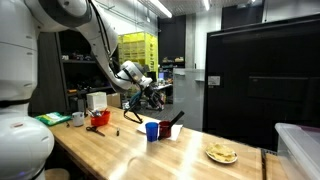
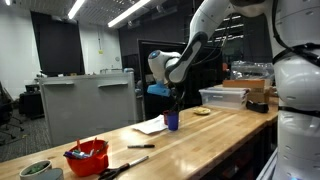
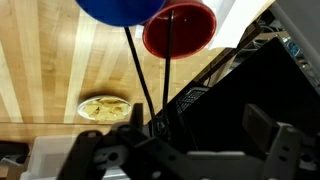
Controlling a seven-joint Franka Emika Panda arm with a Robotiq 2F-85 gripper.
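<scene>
A blue cup and a red cup stand close together on the wooden table. Above them is my gripper, open and with clear space over the cups. From the wrist view, the two dark fingers stand apart, and nothing is held between them. Part of the blue cup shows at the top edge there, cut off by the frame, with the red cup to its right.
A plate of yellowish food sits towards the right of the table. At the left are a red basket and a dark-handled tool. A white sheet lies near the cups. Open tabletop spreads in front.
</scene>
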